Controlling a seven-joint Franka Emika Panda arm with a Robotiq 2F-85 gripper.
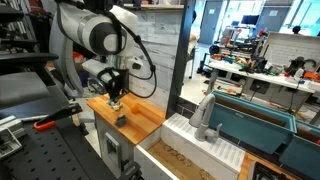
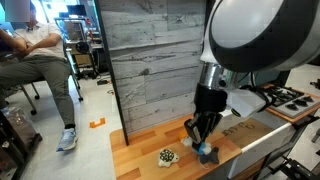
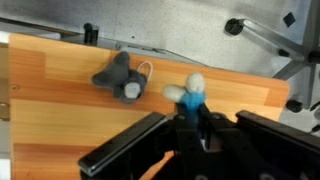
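My gripper is shut on a small blue-and-white object, whose white end sticks out past the fingers. In exterior view 2, the gripper is low over the wooden table, with a bit of the blue object showing under it. A grey soft toy lies on the wooden surface, left of the held object in the wrist view. That grey toy is close beside the gripper. A pale patterned toy sits to its left.
A small orange item is on the floor left of the table. An open drawer with several rings in it lies beside the table. A grey plank wall rises behind. Bare wood lies right of the gripper.
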